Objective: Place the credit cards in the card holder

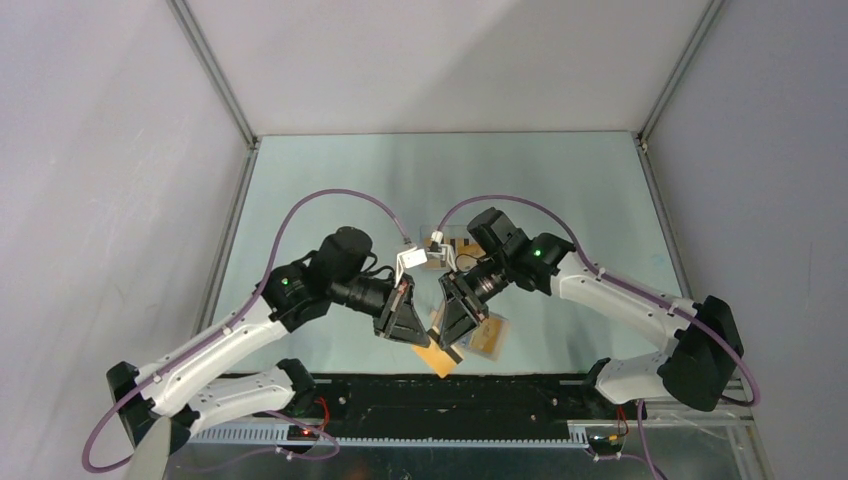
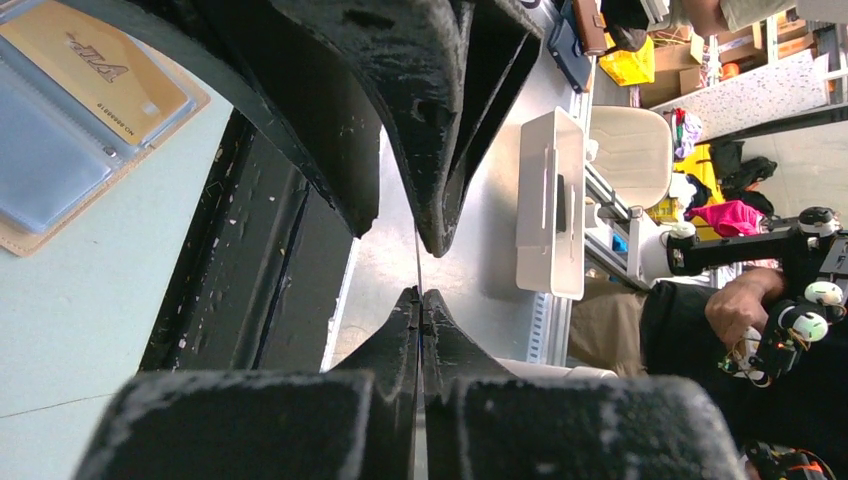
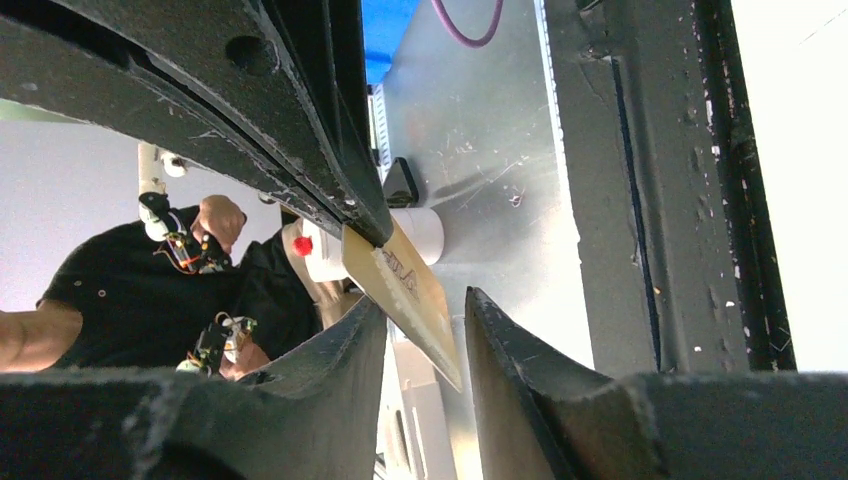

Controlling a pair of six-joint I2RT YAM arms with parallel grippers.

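A gold card (image 1: 436,360) hangs between my two grippers at the middle front. My left gripper is shut on it; in the left wrist view it shows edge-on as a thin line, in the right wrist view (image 3: 405,290) face-on at a slant. My right gripper is part open, its fingertips on either side of the card's lower part. The card holder (image 2: 60,140), with clear sleeves and a gold card in one, lies open on the table, partly hidden by my right arm from above.
A clear tray with cards (image 1: 433,260) lies behind the grippers. The dark front edge (image 1: 440,400) of the table is below them. The table's sides are clear.
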